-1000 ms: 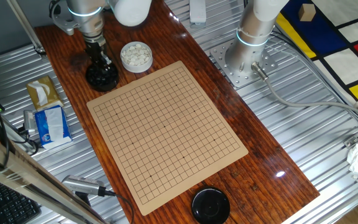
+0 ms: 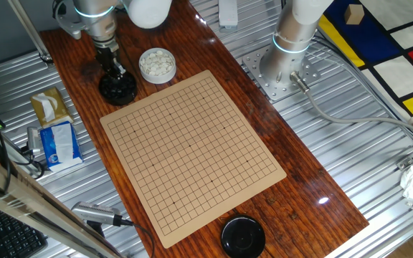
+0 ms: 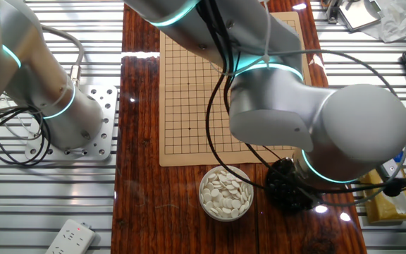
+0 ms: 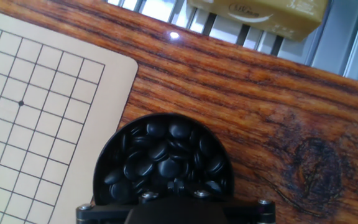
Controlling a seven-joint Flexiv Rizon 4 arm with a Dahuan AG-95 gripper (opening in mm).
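My gripper (image 2: 119, 74) points down at the black bowl (image 2: 117, 98) of black stones, its tip over the bowl's far side in exterior view 1. In the wrist view, black stones (image 4: 169, 167) fill the black bowl, and the dark gripper covers its lower part. Whether the fingers are apart or hold a stone does not show. Beside that bowl stands a white bowl (image 3: 225, 212) of white stones (image 3: 225, 192). The square wooden grid board (image 2: 190, 156) is bare in exterior view 1; the arm hides part of it in exterior view 2.
A black round lid or dish (image 2: 242, 237) sits at the board's near edge. Off the table's left side lie a yellow pack (image 2: 51, 107) and a blue pack (image 2: 62, 146). The arm's base (image 2: 284, 66) stands to the right. Bare wood surrounds the board.
My arm and gripper have shifted slightly left in exterior view 1, still at the black bowl. The bowls and board have stayed in place.
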